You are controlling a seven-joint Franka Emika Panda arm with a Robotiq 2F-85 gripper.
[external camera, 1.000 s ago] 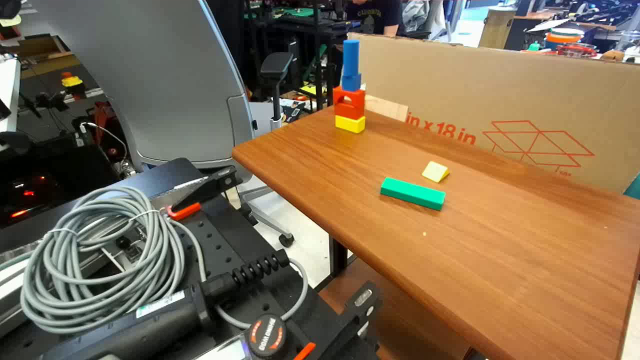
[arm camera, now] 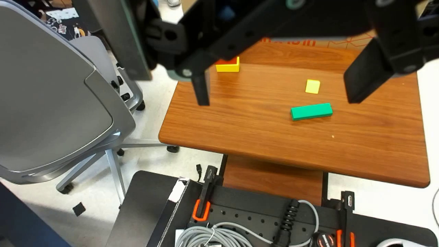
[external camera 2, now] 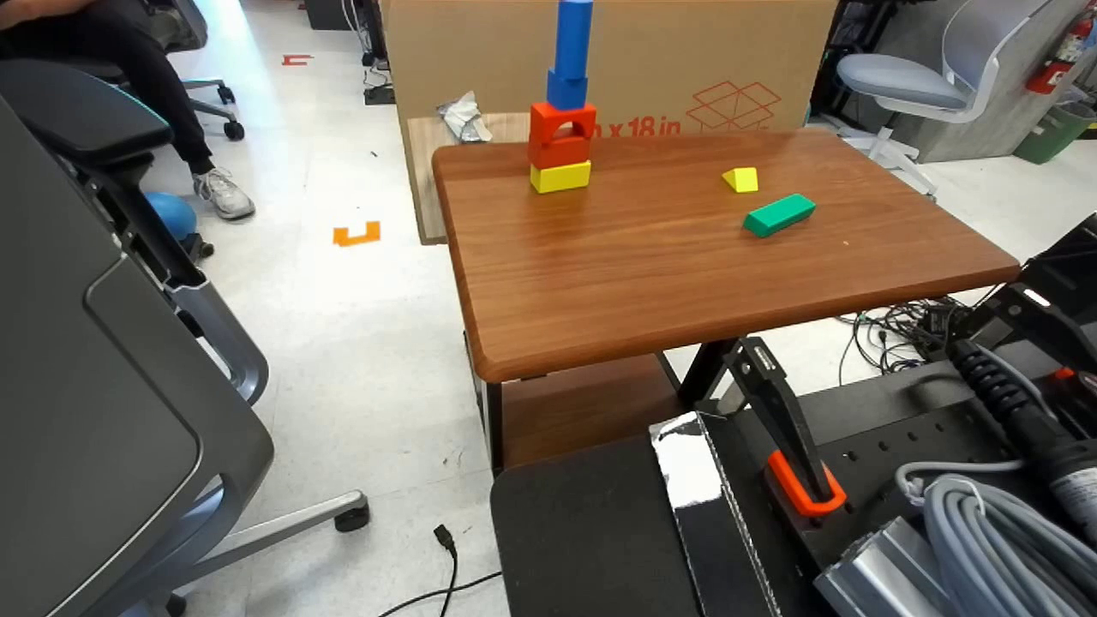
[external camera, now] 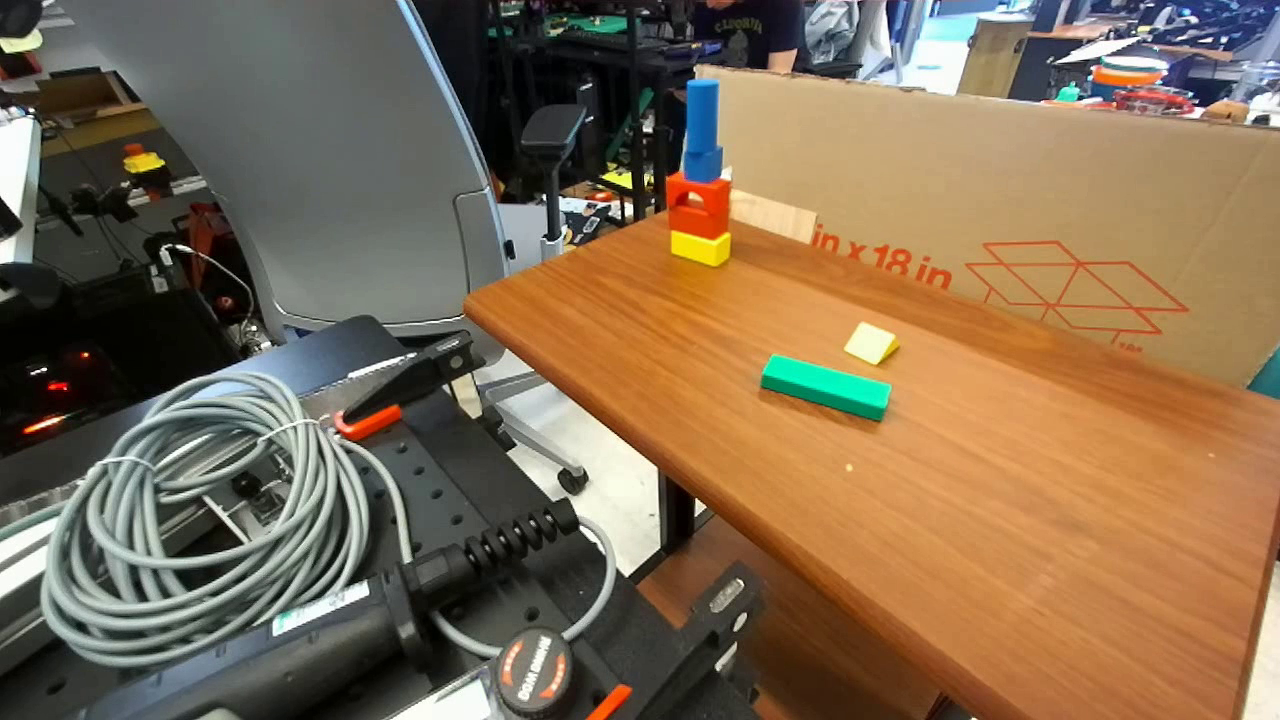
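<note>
A stack of blocks stands near the table's far left corner: a yellow block (external camera: pixel 699 248) at the bottom, red blocks (external camera: pixel 699 221) including an arch piece above it, then a small blue block (external camera: pixel 703 163) and a tall blue cylinder (external camera: pixel 703 113) on top. To the right lie a green bar (external camera: pixel 825 388) and a small yellow wedge (external camera: pixel 871 343), apart from each other. In the wrist view my gripper is open, its black fingers wide apart and nothing held between them. The green bar (arm camera: pixel 311 111) and the wedge (arm camera: pixel 312 86) show through that gap, down on the table.
The wooden table (external camera 2: pixel 658 267) is mostly bare toward its front and right. A large cardboard sheet (external camera: pixel 996 180) stands along its back edge. A grey chair (arm camera: pixel 53 90) is at the left. Coiled grey cable (external camera: pixel 216 516) and clamps sit on the black base.
</note>
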